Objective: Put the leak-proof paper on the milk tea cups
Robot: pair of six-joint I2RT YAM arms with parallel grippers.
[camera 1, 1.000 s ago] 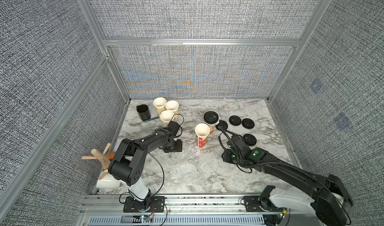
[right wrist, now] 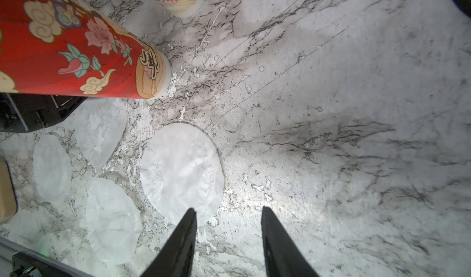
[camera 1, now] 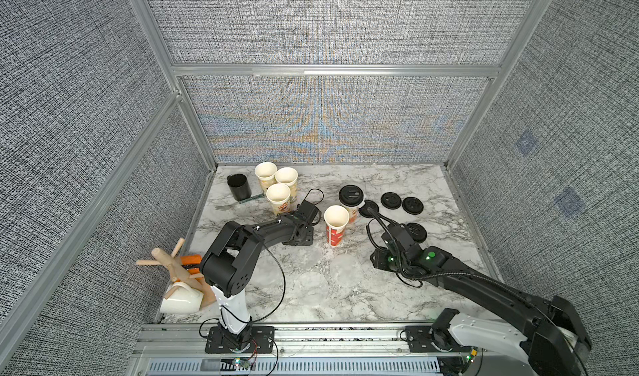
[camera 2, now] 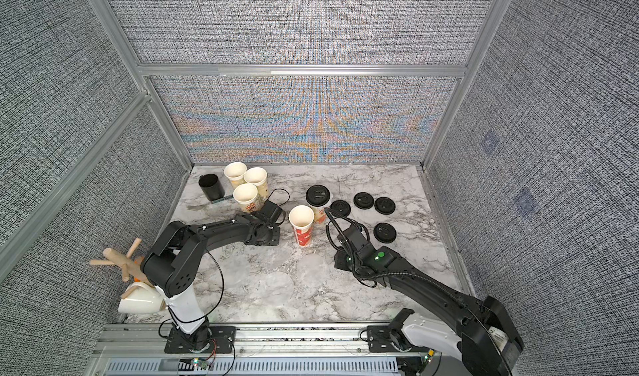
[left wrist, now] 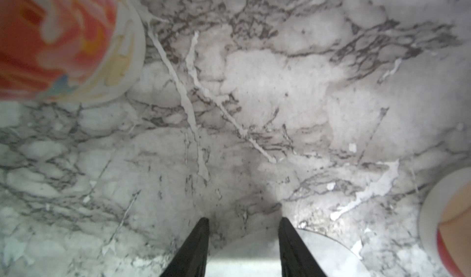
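Note:
My left gripper is part open just over a white round paper (left wrist: 314,257), left of the red milk tea cup (camera 2: 303,233); whether it touches the paper is unclear. My right gripper is low over the table, right of that cup; its fingertips show apart with no object visible between them. Several white papers (right wrist: 181,171) lie flat by the cup in the right wrist view. Behind the red cup stands a cup with a black lid (camera 1: 350,193). Three open cups (camera 1: 278,197) stand at back left.
Loose black lids (camera 1: 412,205) lie at the right. A black mug (camera 1: 238,187) stands at back left. A white container (camera 1: 179,300) and wooden rack (camera 1: 166,261) are at front left. The front middle of the marble table (camera 1: 332,289) has several white round papers lying on it.
My left arm has moved rightward toward the red cup. My right arm has shifted slightly. The cups and lids look unchanged.

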